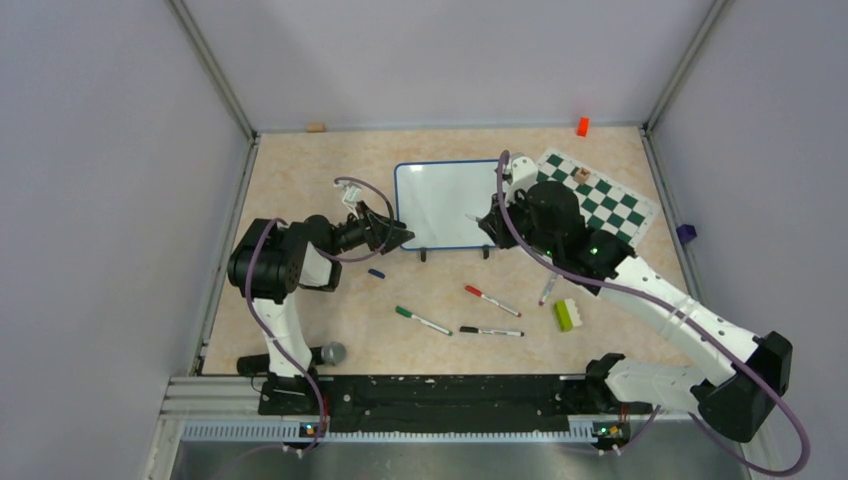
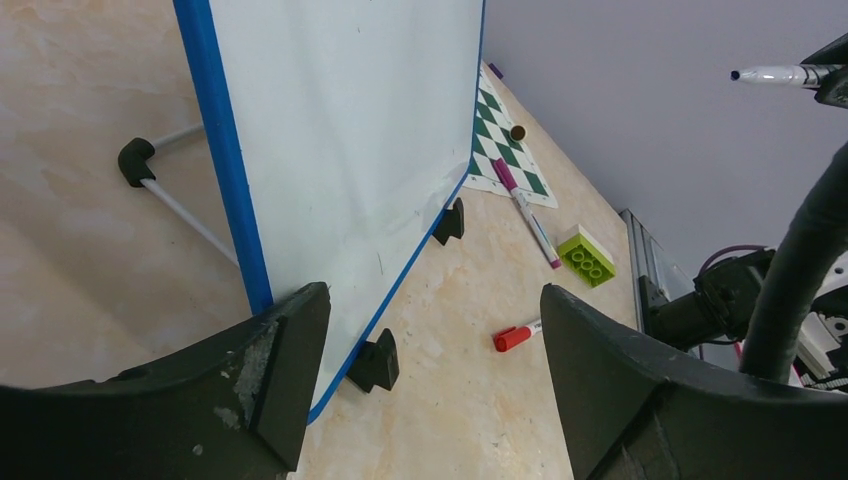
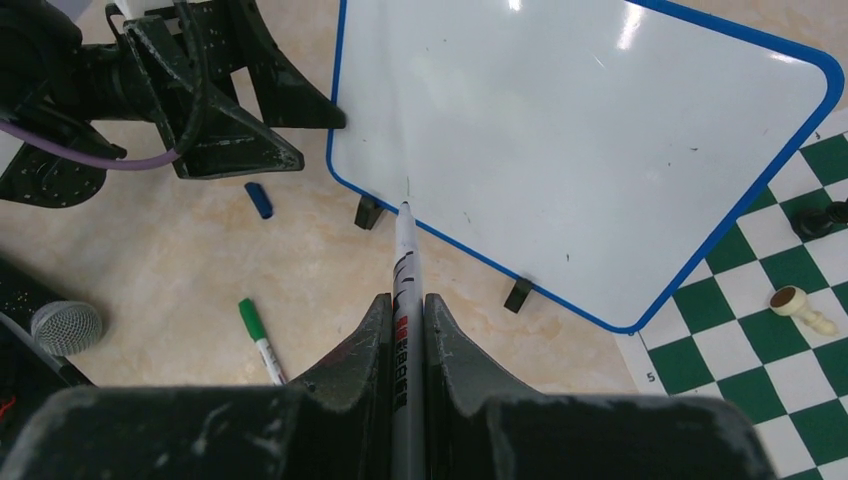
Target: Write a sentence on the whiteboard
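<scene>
The whiteboard (image 1: pixel 445 205), white with a blue frame, stands on small black feet. Beside its lower left corner is my left gripper (image 1: pixel 402 241), fingers part open and nothing clasped; in the left wrist view one finger (image 2: pixel 290 350) overlaps the board's left edge, and contact is unclear. My right gripper is shut on a white marker (image 3: pixel 407 265). The marker's dark bluish tip shows in the left wrist view, where the marker (image 2: pixel 780 76) appears apart from the board. A few tiny dark marks dot the otherwise blank board.
A blue cap (image 1: pixel 376 273) lies below the left gripper. Green (image 1: pixel 424 320), red (image 1: pixel 493 301) and black (image 1: pixel 491 331) markers lie in front of the board. To the right are a checkered mat (image 1: pixel 625 210) and a green block (image 1: pixel 567 315). A microphone (image 1: pixel 333 353) sits front left.
</scene>
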